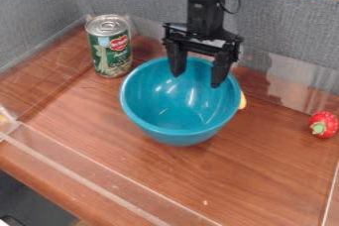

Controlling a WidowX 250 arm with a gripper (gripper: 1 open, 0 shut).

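My black gripper [199, 63] stands open at the centre, hanging over the back part of a blue bowl [172, 111], its two fingers reaching down to about the bowl's far rim. I see nothing held between the fingers. A green Del Monte can [110, 47] stands upright to the left of the bowl, apart from it. A red strawberry [324, 124] lies at the right edge. Something small and yellow, mostly hidden, shows behind the bowl's right side.
The wooden floor [185, 185] is clear in front of the bowl. Grey walls [284, 42] rise at the back and left, and a clear plastic edge runs along the front left.
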